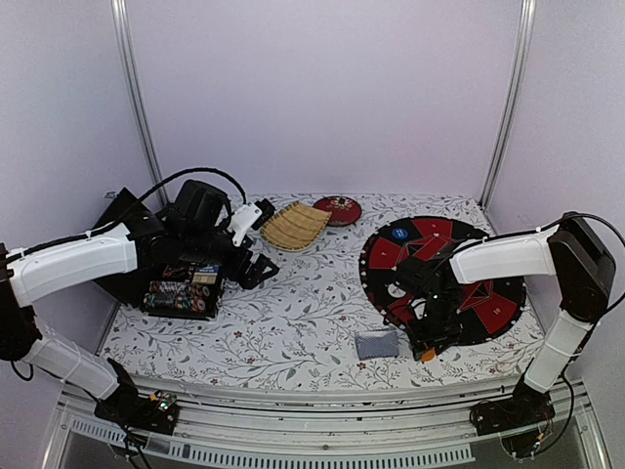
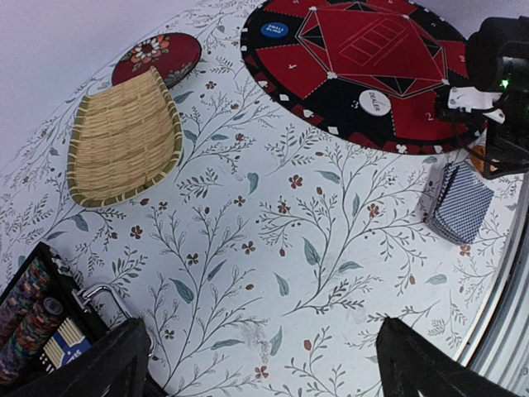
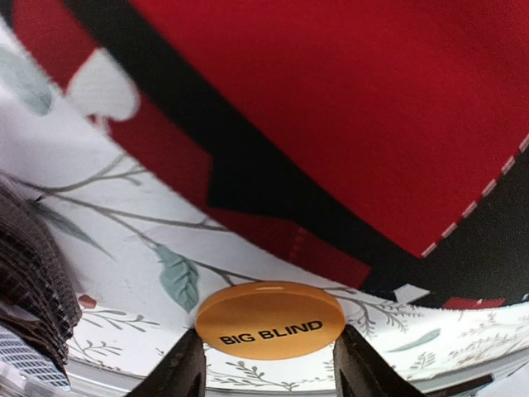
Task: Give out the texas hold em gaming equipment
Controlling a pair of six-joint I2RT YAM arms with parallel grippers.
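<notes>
The orange BIG BLIND disc (image 3: 271, 321) is held tilted in my right gripper by the front edge of the red and black round game mat (image 3: 331, 124). In the right wrist view the fingertips of my right gripper stand at its two ends. On the mat are the blue SMALL BLIND disc (image 2: 274, 31) and the white DEALER disc (image 2: 375, 102). Left of my right gripper stands a small patterned card box (image 1: 377, 344). My left gripper (image 1: 260, 271) hangs open and empty above the table's left part, near the black chip case (image 1: 181, 305).
A woven basket (image 1: 295, 227) and a small red round mat (image 1: 338, 210) sit at the back. The case's metal handle (image 2: 124, 304) sticks out towards my left gripper. Mid-table is clear. The table's front edge is close to my right gripper.
</notes>
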